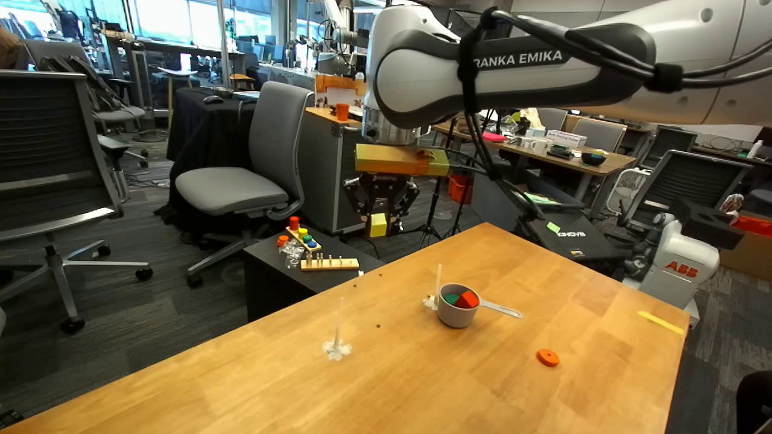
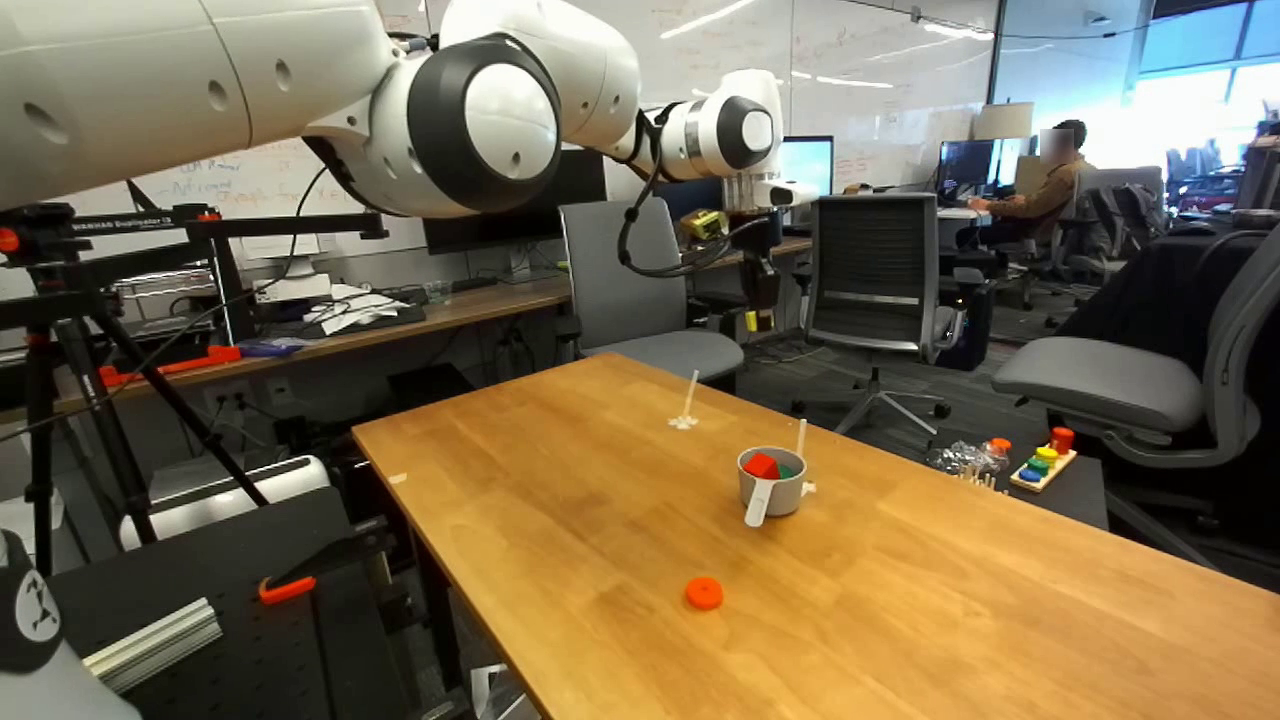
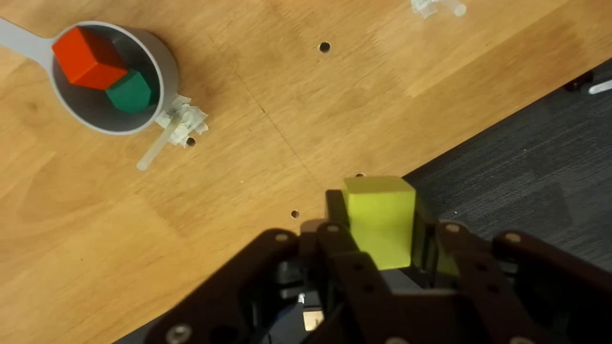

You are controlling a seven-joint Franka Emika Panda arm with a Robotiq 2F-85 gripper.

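Between the fingers of my gripper is a yellow block [image 3: 381,226], gripped on its two sides. In exterior view 1 the yellow block [image 1: 377,225] hangs high, near the table's far edge and well above the surface. A grey measuring cup [image 1: 457,314] stands upright on the table, its handle pointing right in that view. Inside the cup lie a red block [image 3: 86,57] and a green block [image 3: 131,91], side by side. The cup is well off to the upper left of my gripper in the wrist view.
Thin upright pegs, one [image 1: 338,325] alone and another [image 1: 438,283] beside the cup, are taped to the table. An orange disc [image 1: 547,357] lies on bare wood. A low black stand with peg toys [image 1: 329,264] sits beyond the edge. Much of the tabletop is free.
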